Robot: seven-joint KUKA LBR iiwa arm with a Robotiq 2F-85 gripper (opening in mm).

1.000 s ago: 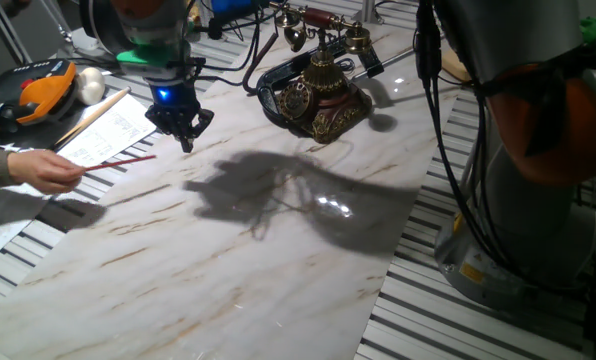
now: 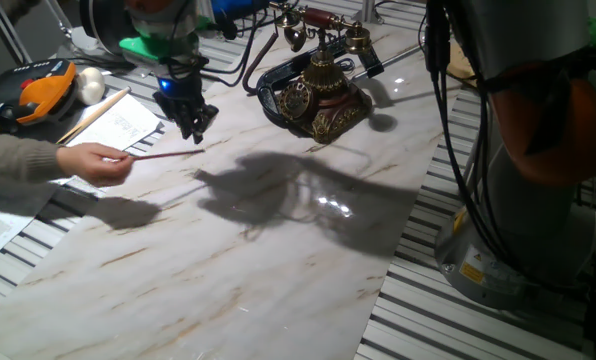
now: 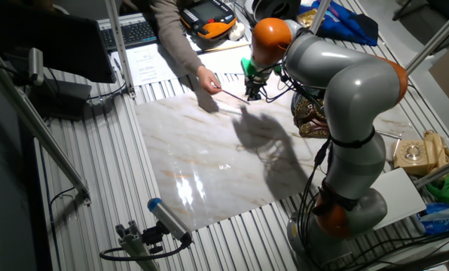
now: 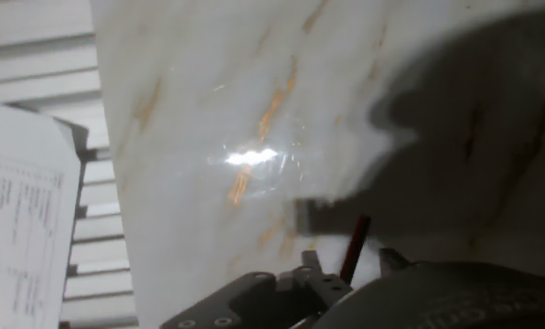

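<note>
A person's hand (image 2: pixel 96 164) holds out a thin dark-red stick (image 2: pixel 168 155) from the left, its free end near my gripper (image 2: pixel 194 137). In the wrist view, the stick (image 4: pixel 356 247) shows in the gap between my two fingertips, with space on both sides. My gripper looks open and does not appear to clasp the stick. Whether the stick lies level with the fingertips or beneath them, I cannot tell. The stick's lower part is hidden behind the gripper body in the wrist view.
An ornate antique-style telephone (image 2: pixel 323 100) stands right of my gripper on the marble-patterned board (image 2: pixel 178 270). Printed paper (image 2: pixel 118 125) and an orange-black device (image 2: pixel 28 95) lie at the left. The board's near part is clear.
The hand has moved the stick rightward, bringing its tip near my gripper. My gripper has shifted slightly right, and its fingers look closer together than a second ago.
</note>
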